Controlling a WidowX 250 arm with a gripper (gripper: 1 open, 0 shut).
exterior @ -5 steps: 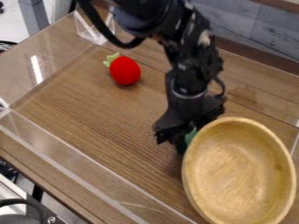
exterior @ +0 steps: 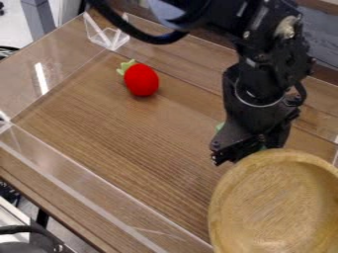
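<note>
My black gripper (exterior: 243, 148) is low at the right, just above the upper rim of a large tan oval bowl (exterior: 274, 212). Only a sliver of a green object shows behind the gripper, mostly hidden, and I cannot tell whether the fingers hold it. A red tomato-like object (exterior: 141, 82) with green leaves lies at the upper left, well away from the gripper.
The wooden table (exterior: 119, 158) is clear across the middle and left. A clear plastic piece (exterior: 106, 33) is at the upper left, and transparent edging runs along the left side, with cables beyond it.
My gripper has moved right from beside the bowl's upper-left rim and appears larger. The bowl has shifted slightly to the right, and the green object is now more hidden.
</note>
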